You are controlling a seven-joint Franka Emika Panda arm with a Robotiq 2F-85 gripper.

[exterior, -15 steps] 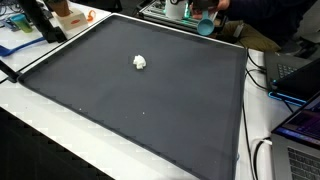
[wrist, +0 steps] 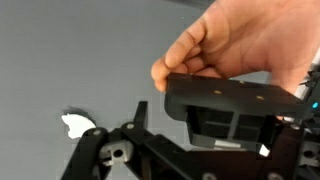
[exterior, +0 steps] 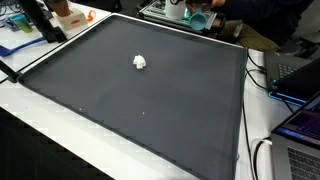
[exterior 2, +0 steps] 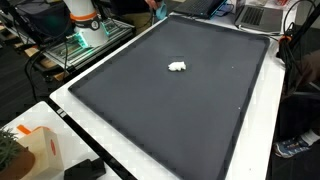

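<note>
In the wrist view my gripper is open, its dark fingers at the bottom of the view. A person's hand point(wrist: 235, 40) reaches in from the top right, holding a black object point(wrist: 235, 97) with slot-like openings at the fingers. Whether the object touches the fingers is hard to tell. A small white crumpled object point(wrist: 78, 125) lies on the grey surface, to the left of the gripper. It also shows as a white lump point(exterior: 139, 62) toward the back left in exterior view 1. The gripper is outside both exterior views.
The dark grey tabletop point(exterior: 150, 110) is otherwise bare. A bluish cup-like thing point(exterior: 198, 19) is at its far edge, near a person. A laptop point(exterior 2: 262, 16) stands at the back right in exterior view 2. A cactus pot point(exterior 2: 15, 155) stands at the front left.
The bluish cup-like thing at the far edge has shifted slightly left and up in exterior view 1, and its tilt differs. The white object has not moved.
</note>
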